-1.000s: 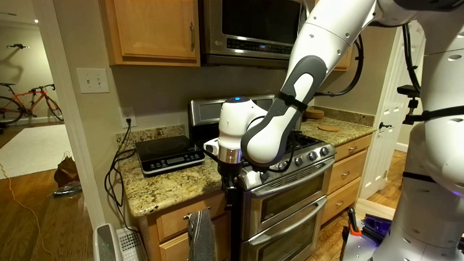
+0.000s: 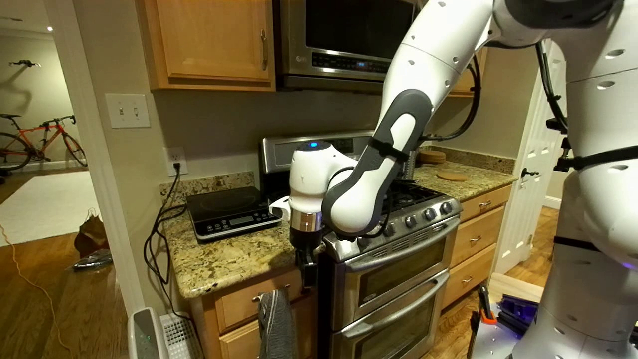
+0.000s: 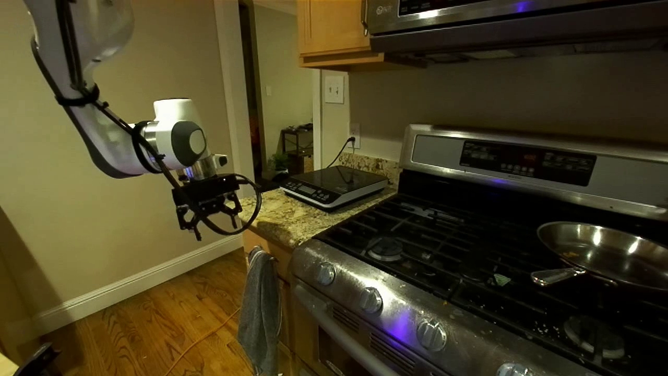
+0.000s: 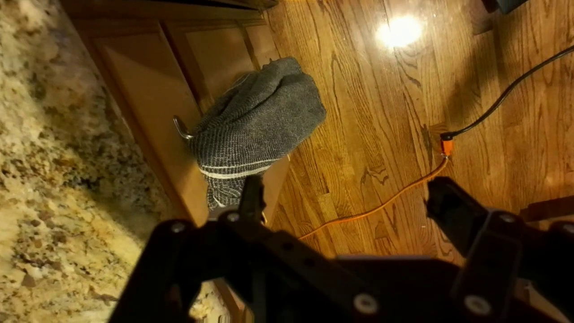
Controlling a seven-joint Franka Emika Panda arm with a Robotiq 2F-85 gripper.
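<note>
A dark grey towel (image 2: 276,326) with pale stripes hangs from the handle of a wooden drawer below the counter. In the second exterior view the towel (image 3: 260,313) hangs beside the stove front. My gripper (image 3: 216,231) is open, in the air in front of the counter and above the towel's level. From the wrist view, the towel (image 4: 263,118) lies below and beyond the left finger (image 4: 251,198), and floor and an orange cord show between the spread fingers. Nothing is held. Whether the finger is close to the cloth in depth is hard to tell.
The granite counter (image 4: 64,204) edge runs along the left of the wrist view. An induction cooktop (image 3: 335,185) rests on the counter, and a steel pan (image 3: 601,250) sits on the stove. An orange cord (image 4: 371,212) crosses the open wooden floor.
In exterior view 1, my arm and gripper have shifted left and slightly downward, away from the stove front. The towel hangs as before.
</note>
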